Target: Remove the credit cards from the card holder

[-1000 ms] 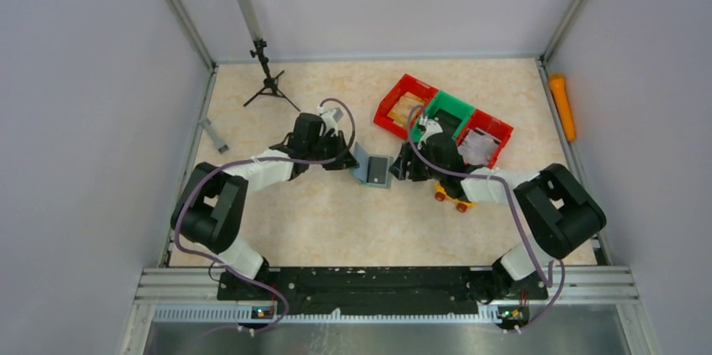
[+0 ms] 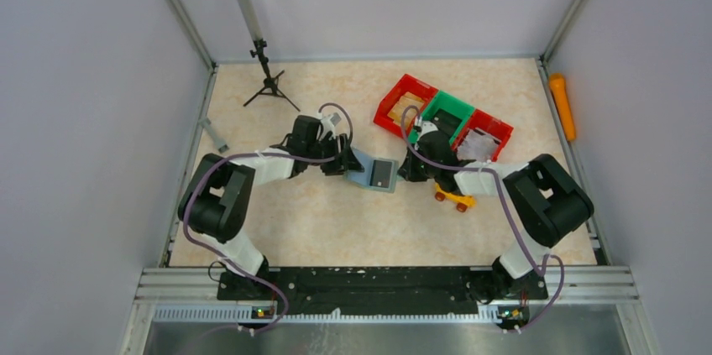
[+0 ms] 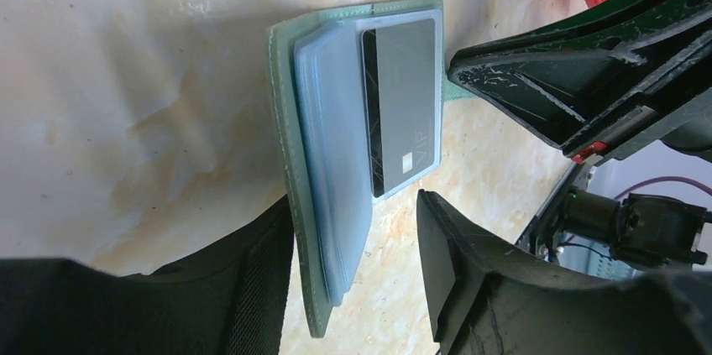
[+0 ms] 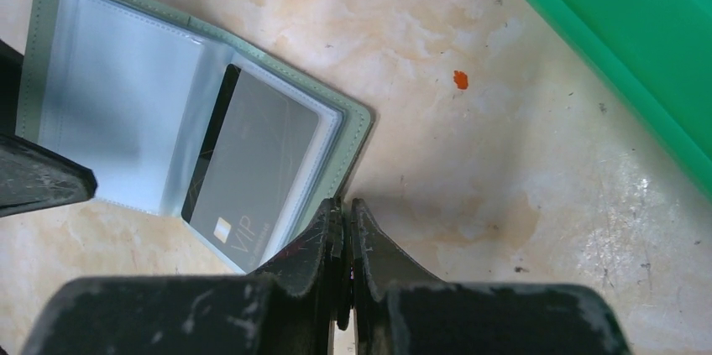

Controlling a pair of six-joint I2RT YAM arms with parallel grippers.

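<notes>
The card holder (image 2: 370,171) lies spread wide on the table, with a green border and clear sleeves. A grey card marked VIP (image 4: 256,158) sits in its right-hand sleeve. In the left wrist view the holder's left cover (image 3: 304,204) is raised, its lower end between the spread fingers of my open left gripper. At the right edge of the holder, my right gripper is shut on the green strap (image 3: 456,91); only the strap's base shows, its snap end hidden by the fingers. Cards in other sleeves cannot be made out.
Red and green bins (image 2: 453,112) stand just behind the right gripper. A yellow toy car (image 2: 454,196) lies under the right arm. A tripod (image 2: 269,85) is at the back left. The table in front of the holder is clear.
My left gripper has opened, releasing the cover, which now leans further left. My right gripper has shut on the strap. The holder has opened wider.
</notes>
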